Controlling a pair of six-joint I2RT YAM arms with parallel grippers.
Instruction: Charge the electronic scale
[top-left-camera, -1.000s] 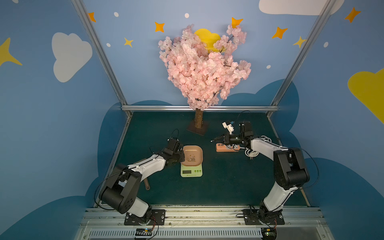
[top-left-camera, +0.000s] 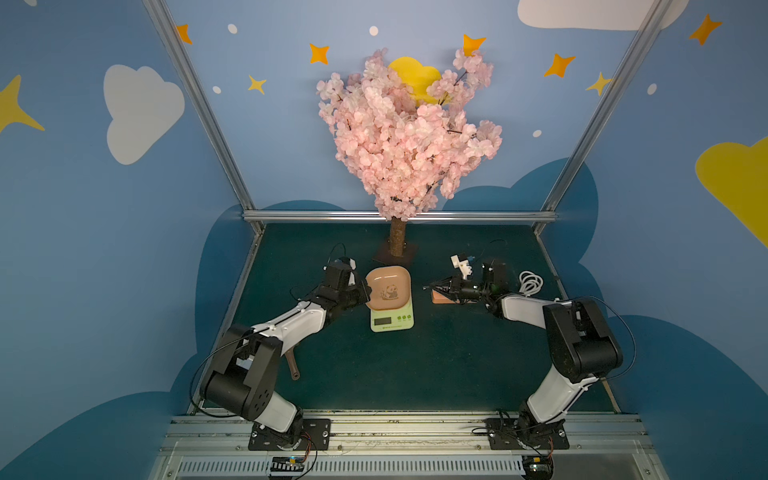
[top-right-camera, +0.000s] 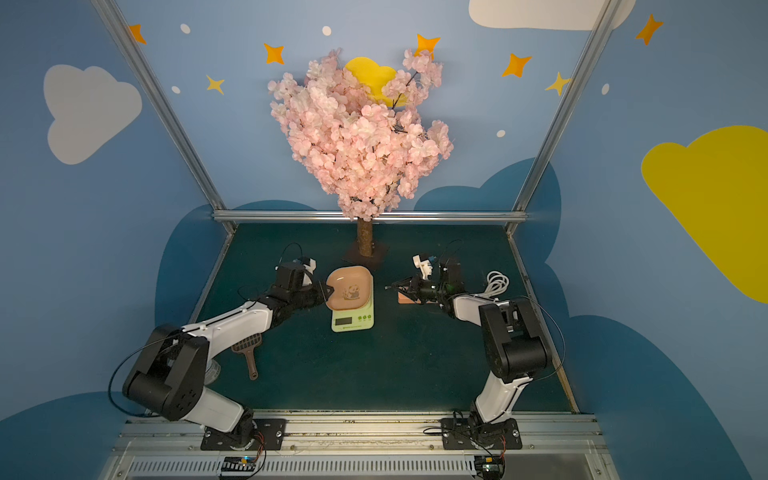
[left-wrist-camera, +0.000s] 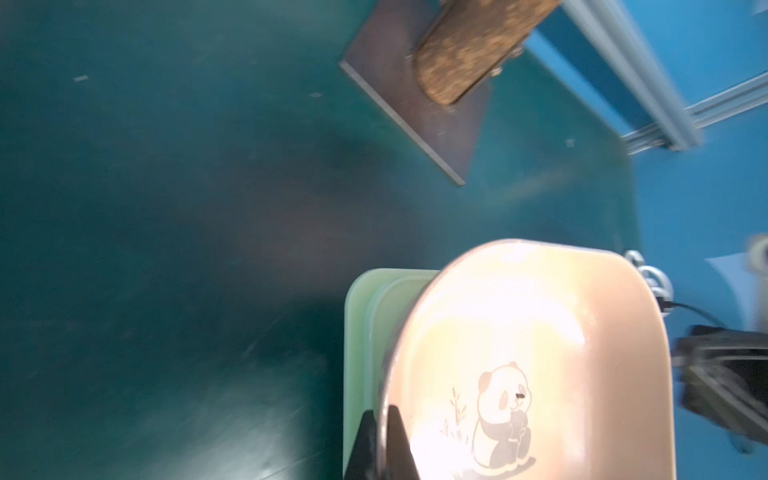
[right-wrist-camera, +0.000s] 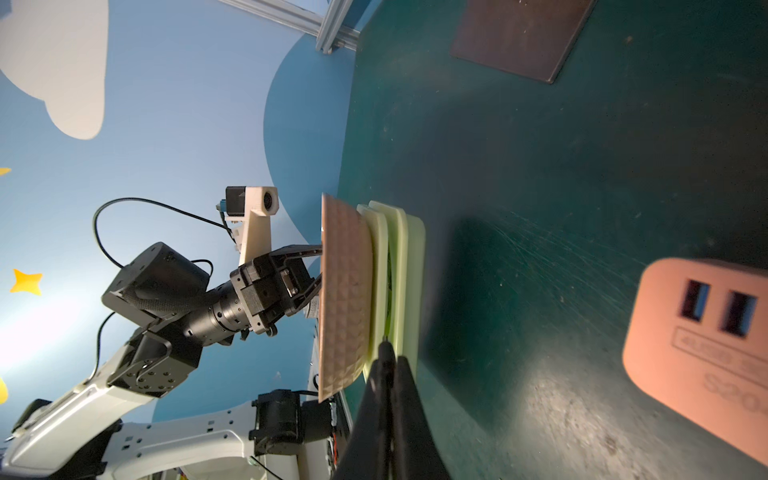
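The light green electronic scale (top-left-camera: 392, 321) is at mid-table with the tan panda tray (top-left-camera: 388, 284) on top. My left gripper is shut on the tray's left rim, one finger on each side. My right gripper is shut, nothing visible between its fingers, just right of the scale and tray. The pink USB power strip (right-wrist-camera: 696, 368) lies beside and partly behind it; coiled white cable (top-left-camera: 529, 281) lies at the right.
The blossom tree's base (right-wrist-camera: 520, 40) stands behind the scale. A brown slotted scoop (top-right-camera: 246, 345) lies near the left arm. The front middle of the table is clear.
The scale and tray have moved toward the back and slightly right with my left gripper. My right gripper has shifted slightly forward and right.
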